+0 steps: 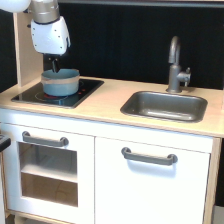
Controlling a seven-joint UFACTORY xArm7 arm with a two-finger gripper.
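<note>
A blue-grey pot (60,87) stands upright on the black stovetop (91,87) at the left of the toy kitchen. From above, my white gripper (54,66) points down at the pot's rear left rim. Its dark fingers are small and partly hidden there. I cannot tell whether they touch the pot or have hold of its rim.
A metal sink (165,105) with a dark faucet (176,68) lies to the right. Bare wooden counter (112,101) separates it from the stovetop. Below are an oven door with a window (48,172) and a white cabinet door (148,190), both with grey handles.
</note>
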